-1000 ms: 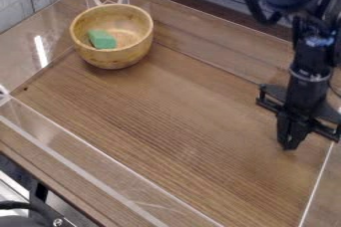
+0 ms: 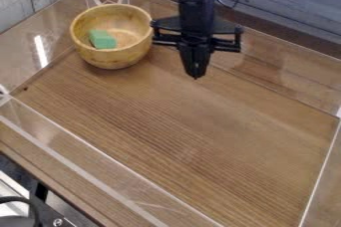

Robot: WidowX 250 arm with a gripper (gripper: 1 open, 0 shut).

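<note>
The black gripper hangs at the upper middle of the camera view, just right of a tan bowl. Its fingertips are close together and point down over bare wood, with nothing seen between them. A light green block lies inside the bowl at its left side.
The wooden table is bare across the front and the right. Raised rims and grey walls bound it at the back and sides. A dark cable shows at the lower left corner.
The arm has swung from the right side to the upper middle, beside the bowl, and is higher in the view than a second ago. The bowl and block have not moved.
</note>
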